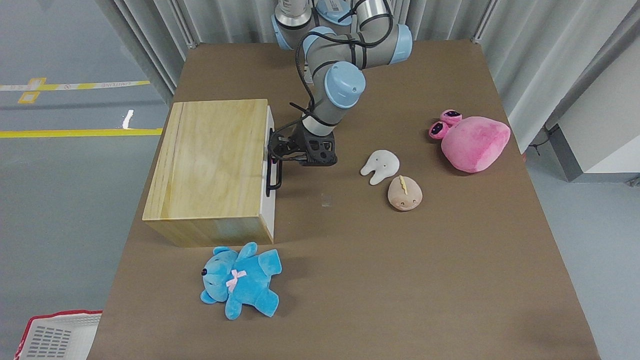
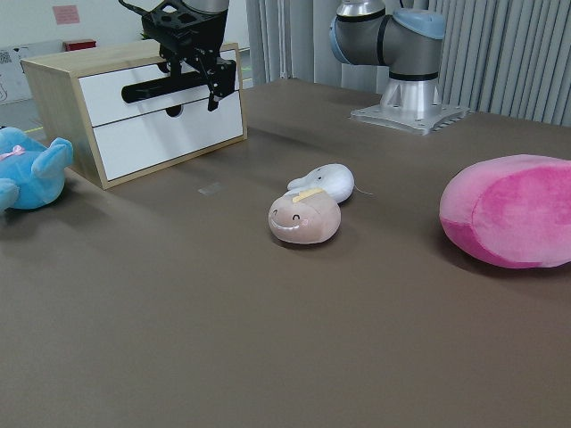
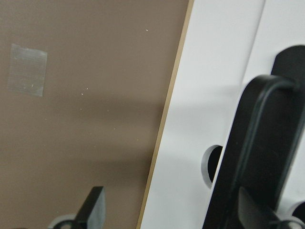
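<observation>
A light wooden cabinet [image 1: 207, 156] stands on the brown table, its white drawer fronts [image 2: 169, 135] facing right in the front view. My gripper [image 1: 282, 155] is right at the top drawer's long black handle [image 3: 257, 143]. In the wrist view its two fingers appear at the bottom on either side of the drawer front's edge, the right one overlapping the handle; they stand apart, and whether they touch the handle I cannot tell.
A blue bear [image 1: 246, 282] lies beyond the cabinet's near end. A small white plush [image 1: 381, 165], a beige round plush [image 1: 405, 195] and a large pink plush [image 1: 474, 144] sit to the right. The near table is clear.
</observation>
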